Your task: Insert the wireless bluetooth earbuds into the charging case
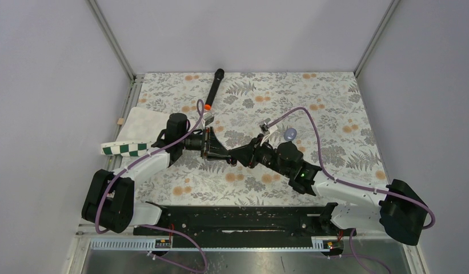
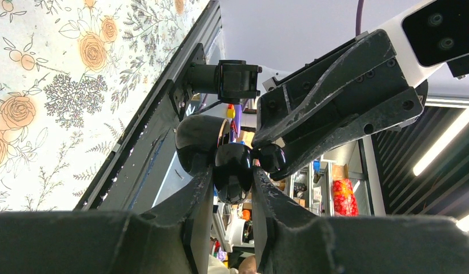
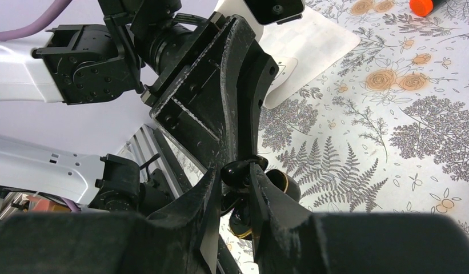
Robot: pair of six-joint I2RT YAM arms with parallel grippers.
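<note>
My two grippers meet above the middle of the mat. My left gripper (image 1: 223, 154) is shut on a glossy black charging case (image 2: 196, 140), whose pieces show at and above its fingertips in the left wrist view. My right gripper (image 1: 237, 154) is shut on a small black earbud (image 3: 235, 171), held against the case in the right wrist view. Much of the case and the earbud's exact seat are hidden by the fingers and by each other, so I cannot tell whether the earbud is inside.
A black microphone (image 1: 216, 83) with an orange end lies at the back. A pale purple object (image 1: 290, 134) sits right of centre, and a white sheet (image 1: 141, 123) and green-striped item (image 1: 120, 148) at left. The back right of the mat (image 1: 329, 103) is clear.
</note>
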